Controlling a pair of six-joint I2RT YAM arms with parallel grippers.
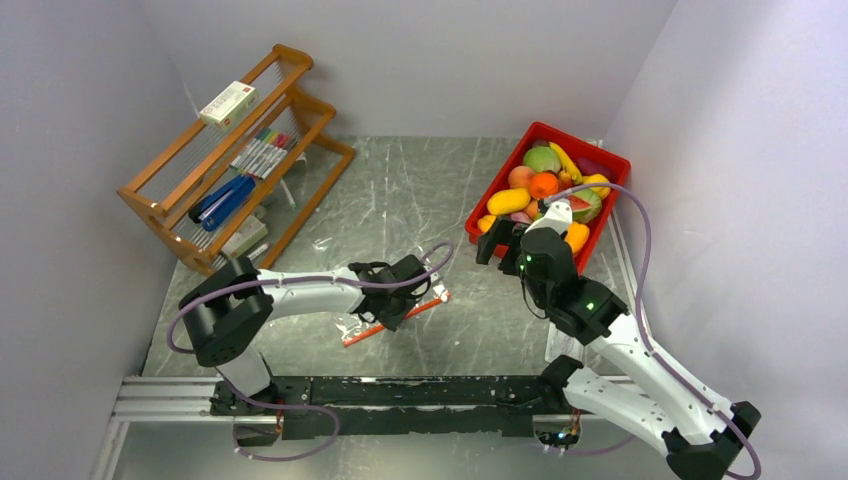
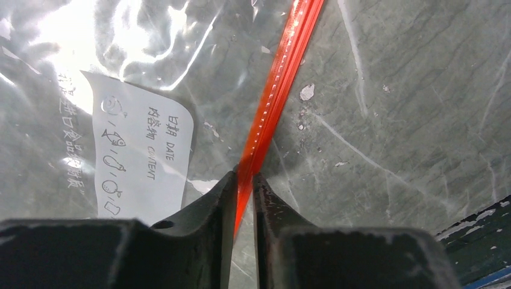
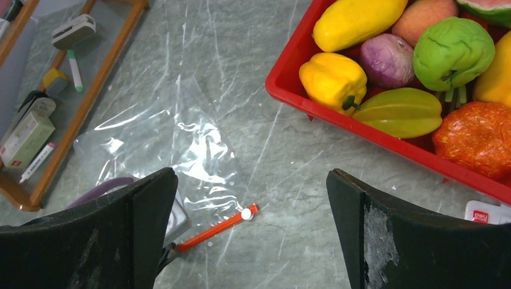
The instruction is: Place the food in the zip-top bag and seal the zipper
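The clear zip top bag (image 2: 199, 72) lies flat on the grey table, with a white label and an orange-red zipper strip (image 2: 274, 96). In the left wrist view, the tips of my left gripper stand close together, one on each side of the strip near its lower end; whether they pinch it does not show. From above, my left arm covers the middle of the strip (image 1: 362, 337). Toy food fills a red basket (image 3: 385, 137), including a yellow pepper (image 3: 333, 81) and a star fruit (image 3: 402, 113). Beside that basket my right gripper is open and empty.
A wooden rack (image 1: 335, 190) with markers and a blue-handled tool (image 1: 222, 203) stands at the back left. A small white card (image 3: 487, 212) lies near the basket. Bare table separates the bag from the basket.
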